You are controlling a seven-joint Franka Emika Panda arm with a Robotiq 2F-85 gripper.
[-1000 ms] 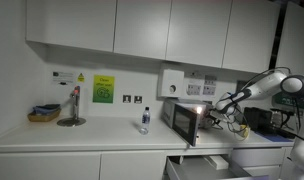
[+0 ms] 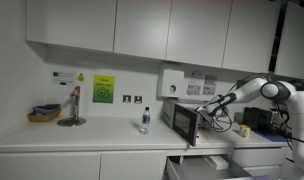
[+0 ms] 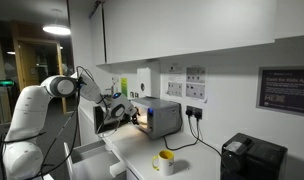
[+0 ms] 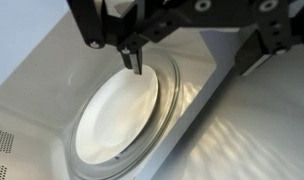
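A white plate [image 4: 117,115] lies on the round glass turntable [image 4: 169,118] inside the microwave in the wrist view. My gripper is open at the top of that view, one finger over the plate's edge and the other out to the right. Nothing shows between its fingers. The microwave [image 3: 162,116] stands on the counter, and its dark door [image 2: 185,122] is swung out in exterior view 1. From outside, my gripper [image 2: 199,112] is at the microwave's open front; its fingertips are too small to make out there.
A yellow and white mug [image 3: 165,162] and a black appliance [image 3: 250,160] stand along the counter. An open drawer [image 2: 207,167] juts out below the microwave. A bottle [image 2: 145,121] stands left of the door; farther left, the counter is mostly clear.
In exterior view 1 the arm has moved left, bringing the gripper closer to the microwave's open front. The microwave, its door and the drawer look unmoved.
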